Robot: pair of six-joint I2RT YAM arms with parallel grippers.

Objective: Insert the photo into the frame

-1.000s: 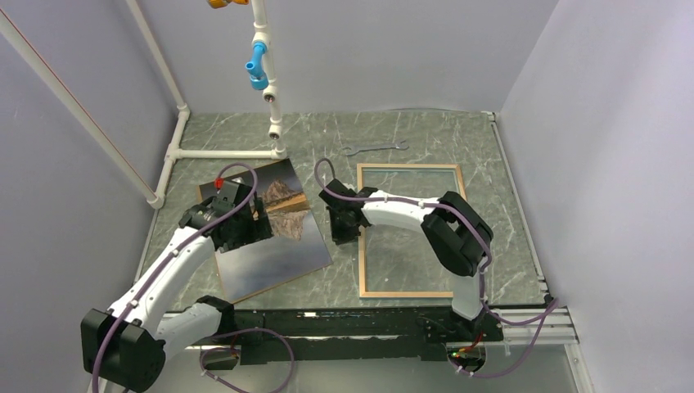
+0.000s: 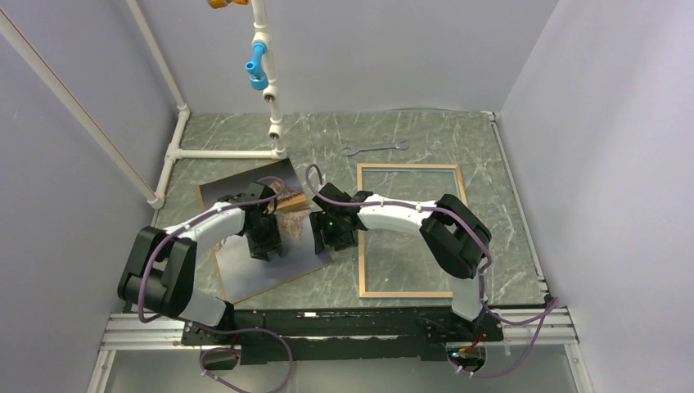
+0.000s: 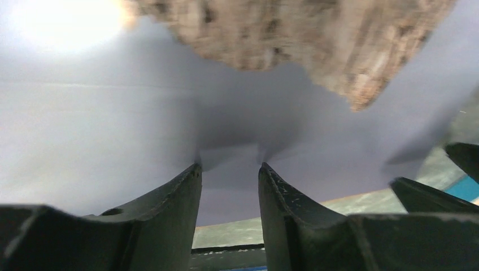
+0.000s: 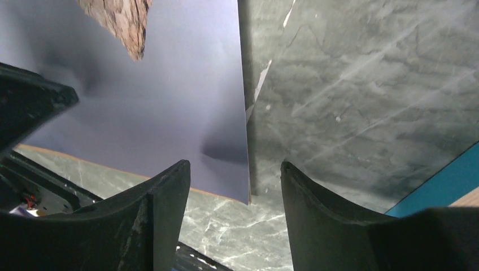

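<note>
The photo (image 2: 270, 274), a mountain mirrored in water, lies tilted on the left of the tabletop, partly hidden by both grippers. My left gripper (image 2: 264, 255) hovers over its lower part. In the left wrist view its fingers (image 3: 183, 197) stand a small gap apart, with bare photo surface visible beyond and nothing seen gripped. My right gripper (image 2: 325, 248) is open above the photo's lower right corner (image 4: 240, 189), which shows through the gap between its fingertips. To the right lies the empty wooden frame (image 2: 361, 274), partly covered by the right arm.
A wrench (image 2: 375, 149) lies behind, left of the frame's top edge. White pipes (image 2: 225, 154) run along the back left. A narrow strip of bare table (image 2: 345, 278) separates photo and frame. The left gripper's dark finger (image 4: 39, 101) is close to the right gripper.
My left gripper has come forward and rightward over the photo, toward its near edge. The right gripper has shifted slightly left onto the photo's corner. Photo and frame have stayed put.
</note>
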